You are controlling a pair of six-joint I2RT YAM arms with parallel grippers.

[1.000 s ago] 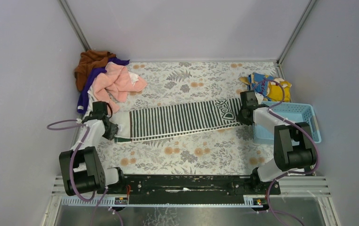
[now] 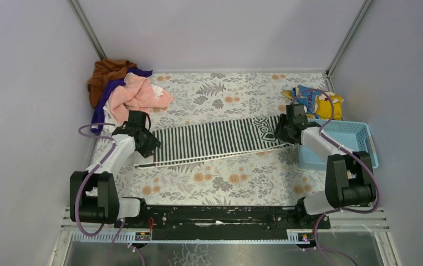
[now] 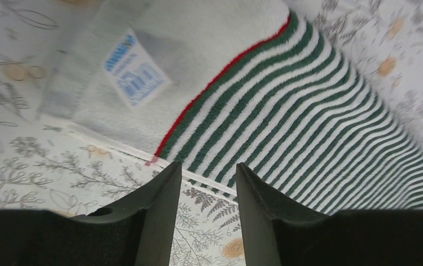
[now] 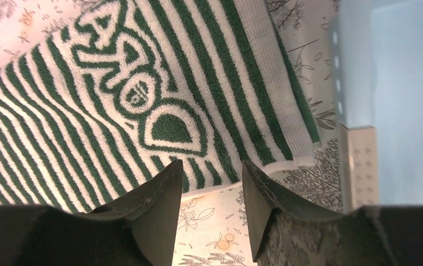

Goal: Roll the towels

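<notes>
A green-and-white striped towel [image 2: 214, 139] lies folded lengthwise into a long strip across the table. Its left end is plain white with a red line and a label [image 3: 137, 77], seen in the left wrist view. Lettering [image 4: 142, 94] shows near its right end. Over the left end hovers my left gripper, partly open, nothing between its fingers. My right gripper is likewise parted and empty, above the towel's near edge at the right end. Both arms hide small parts of the towel in the top view.
Crumpled brown, purple and pink towels [image 2: 137, 94] are heaped at the back left. A light blue basket [image 2: 369, 145] stands at the right, close to the towel's end. Blue and yellow cloths [image 2: 331, 104] lie behind it. The table's middle front and back are clear.
My left gripper has moved right, from beside the towel's white end to over it. The right gripper has shifted only slightly. The towel lies in the same place.
</notes>
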